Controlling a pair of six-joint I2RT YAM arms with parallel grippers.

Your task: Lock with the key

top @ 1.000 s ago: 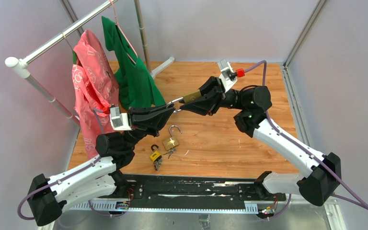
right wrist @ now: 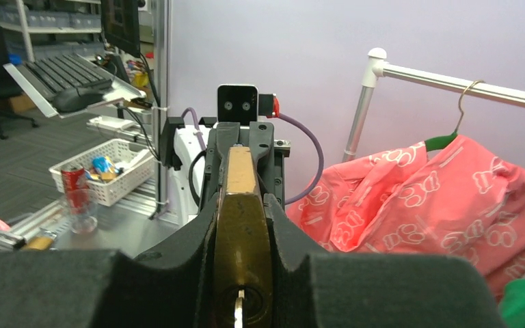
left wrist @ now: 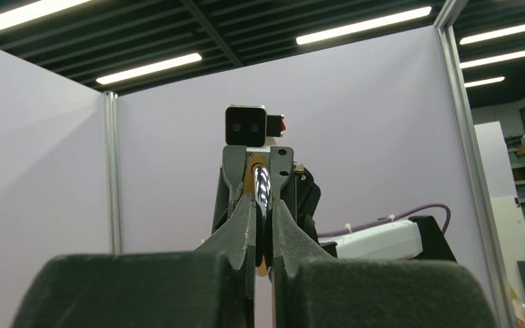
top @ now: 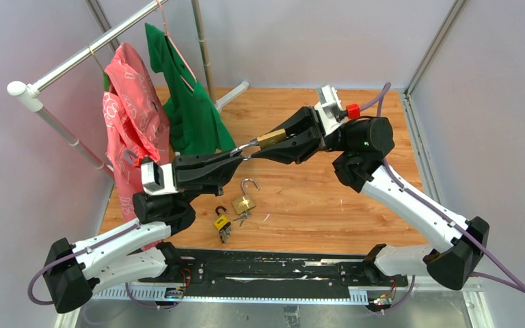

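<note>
A brass padlock [top: 271,138] is held in the air by my right gripper [top: 288,145], which is shut on its body; the body fills the middle of the right wrist view [right wrist: 243,239]. My left gripper [top: 236,153] faces it, shut on the silver shackle [left wrist: 262,184] that sticks out toward it. On the table below lie an open brass padlock [top: 243,204] with keys [top: 243,217] beside it, and a yellow padlock [top: 221,222] with a bunch of keys [top: 224,234]. A key is in the held lock.
A clothes rack [top: 109,35] with a pink garment [top: 133,109] and a green garment [top: 191,119] stands at the left, close behind my left arm. The wooden table [top: 342,225] is clear at the right and back centre. Light walls enclose the sides and back.
Both wrists have shifted and tilted slightly, both grippers rising and moving a little toward the front. Both grippers still hold the padlock; the things on the table are unchanged.
</note>
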